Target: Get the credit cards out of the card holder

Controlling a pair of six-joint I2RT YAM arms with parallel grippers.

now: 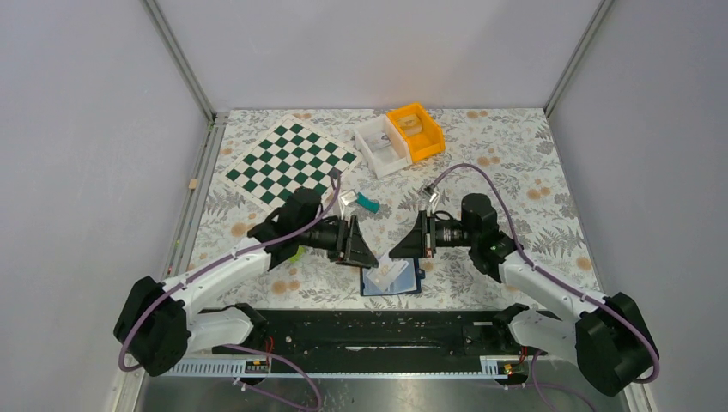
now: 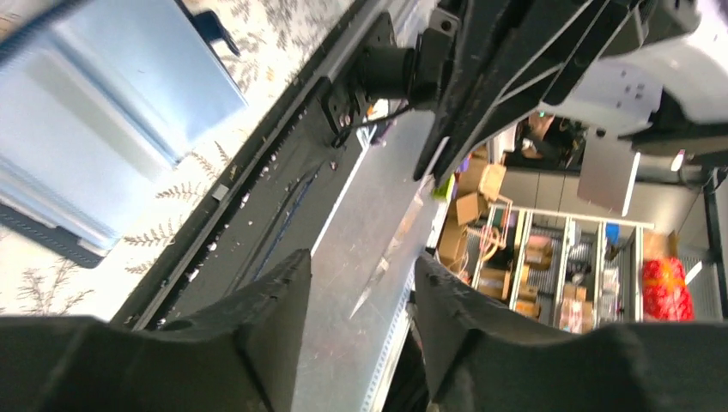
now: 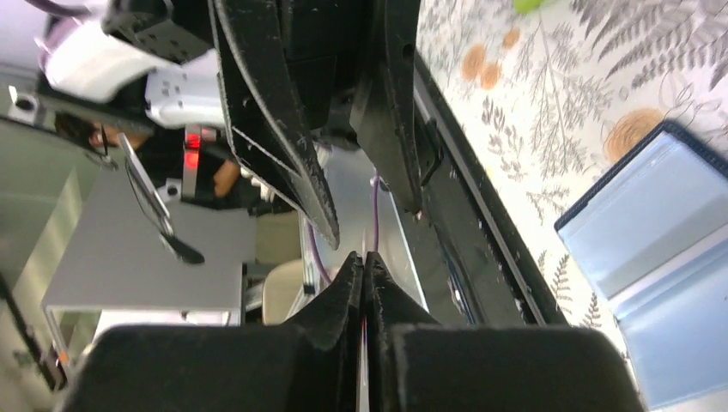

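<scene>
The card holder (image 1: 409,282) lies spread flat near the table's front edge, dark-rimmed with pale blue inner faces; its pockets (image 2: 185,73) show in the left wrist view. Above it, a whitish card (image 1: 388,275) hangs between the two grippers. Seen edge-on, this card (image 2: 397,240) runs from the right gripper's fingertips toward my left gripper, whose fingers stand apart on either side of its far end, with a gap showing. My right gripper is shut on the card's thin edge. Whether other cards remain in the pockets, I cannot tell.
At the back stand a white bin (image 1: 395,165) and an orange bin (image 1: 432,150). A green checkered board (image 1: 292,163) lies at the back left. A small teal object (image 1: 367,203) is behind the left gripper. The table's right side is clear.
</scene>
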